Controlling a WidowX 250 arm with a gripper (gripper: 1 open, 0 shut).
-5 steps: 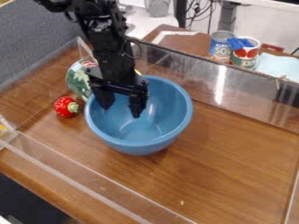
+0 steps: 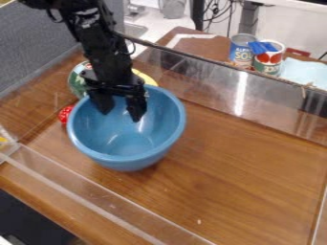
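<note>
A blue bowl (image 2: pixel 128 144) sits on the wooden floor of the enclosure, left of centre. The black gripper (image 2: pixel 118 100) is down at the bowl's back-left part, its fingertips over or inside the bowl, open. Whether the fingers touch the bowl's wall I cannot tell. A red object (image 2: pixel 65 114) is mostly hidden behind the bowl's left side. A green and white item (image 2: pixel 76 80) and a yellow one lie behind the arm and bowl, partly covered.
The right half of the wooden floor (image 2: pixel 243 182) is clear. A clear wall rings the area. Beyond it at the back right stand cans (image 2: pixel 242 51) and a light blue cloth (image 2: pixel 304 72).
The bowl and gripper have moved left together, from centre toward the red object, which is now more hidden by the bowl.
</note>
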